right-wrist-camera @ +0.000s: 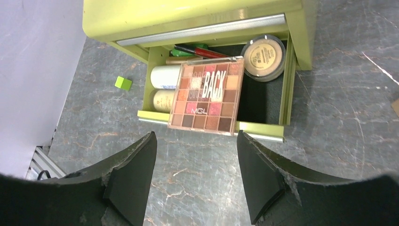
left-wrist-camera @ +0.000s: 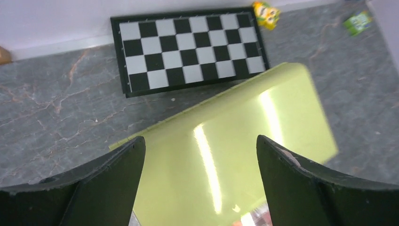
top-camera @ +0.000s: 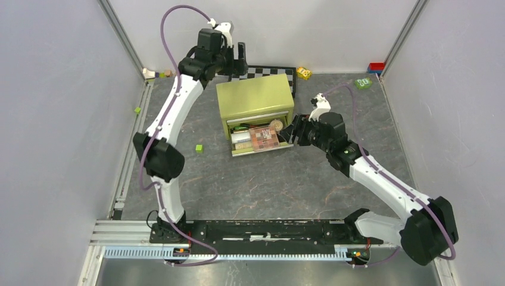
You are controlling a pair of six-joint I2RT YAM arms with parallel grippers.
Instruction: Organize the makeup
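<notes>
A yellow-green box (top-camera: 255, 95) has its drawer (right-wrist-camera: 261, 127) pulled out at the front. In it lie an eyeshadow palette (right-wrist-camera: 205, 96), tilted over the front rim, a round compact (right-wrist-camera: 263, 59), a white cylinder (right-wrist-camera: 164, 76), a cream cylinder (right-wrist-camera: 163, 100) and slim items including a red pen (right-wrist-camera: 199, 51). My left gripper (top-camera: 239, 58) is open high behind the box's top, nothing between its fingers. My right gripper is open at the front right of the drawer, above and apart from it, holding nothing.
A checkerboard (left-wrist-camera: 192, 49) lies behind the box. Small toys (top-camera: 303, 73) sit at the back right, a green cube (top-camera: 199, 148) to the left. The floor in front of the drawer is clear.
</notes>
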